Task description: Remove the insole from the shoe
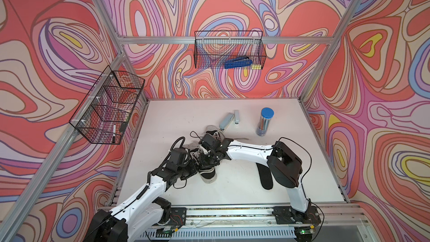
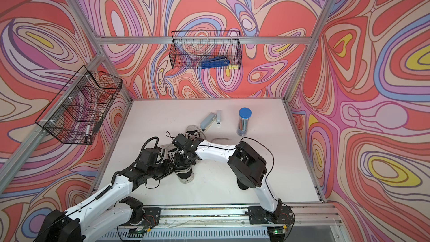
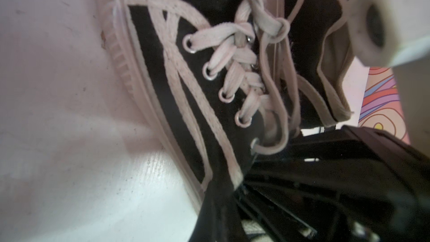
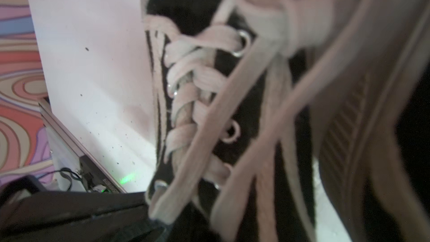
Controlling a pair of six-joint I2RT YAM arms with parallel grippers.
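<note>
A black sneaker [image 1: 207, 175] with white laces lies on the table's front left part, both grippers against it and much of it covered. In the left wrist view its laced side [image 3: 188, 76] fills the middle. My left gripper [image 1: 193, 169] is at the shoe's left side, shut, its dark fingers [image 3: 219, 206] against the upper near the collar; whether fabric is pinched is hidden. My right gripper [image 1: 207, 157] is over the shoe opening; one finger [image 4: 85, 210] shows beside the laces [image 4: 197, 85], and how far its fingers stand apart is hidden. The shoe's interior is out of sight. A black insole [image 1: 265, 178] lies flat to the right.
A second black sneaker [image 1: 212, 131] sits just behind. Two grey-blue boxes [image 1: 227, 121] and a blue-lidded clear container [image 1: 264, 122] stand farther back. Wire baskets [image 1: 229, 53] hang on the frame. Free table lies at the front centre and far right.
</note>
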